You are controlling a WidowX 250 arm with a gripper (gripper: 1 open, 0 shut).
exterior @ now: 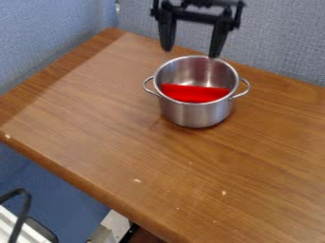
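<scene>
My black gripper [192,38] hangs open at the top of the view, above the back rim of a steel pot [196,112] with two side handles, with nothing between its fingers. A red elongated object [193,93] lies inside the pot.
The wooden table [95,133] is otherwise clear around the pot. A grey padded wall [286,43] stands behind it. Past the left edge is a blue surface [45,190] with a black cable and a white object at the lower left.
</scene>
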